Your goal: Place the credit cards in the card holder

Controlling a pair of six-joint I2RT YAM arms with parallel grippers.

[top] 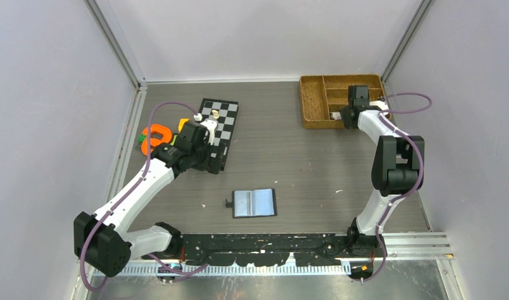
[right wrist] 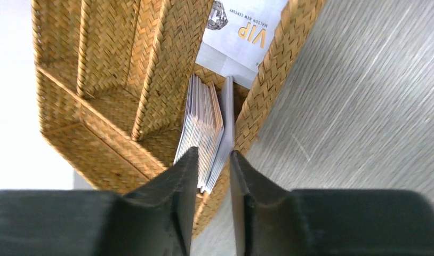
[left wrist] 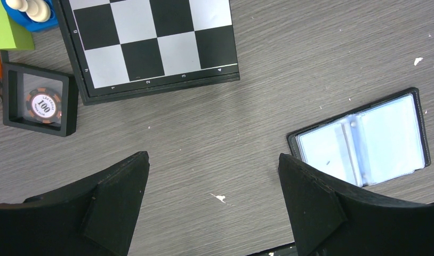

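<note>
The card holder [top: 254, 203] lies unfolded near the front of the table, its clear sleeves [left wrist: 392, 140] facing up in the left wrist view. A row of credit cards [right wrist: 200, 130] stands on edge in one compartment of the woven basket [top: 312, 100], with a greyish card [right wrist: 227, 125] leaning at its right. Over these cards, my right gripper has its fingertips apart; the near card ends show between them, and whether they touch is unclear. My left gripper is open and empty, above bare table near the chessboard [left wrist: 156, 42].
A white VIP card [right wrist: 244, 34] lies in the same compartment. Left of the chessboard are an orange object [top: 156, 139] and a small black tray with a poker chip [left wrist: 44, 105]. Mid-table is clear.
</note>
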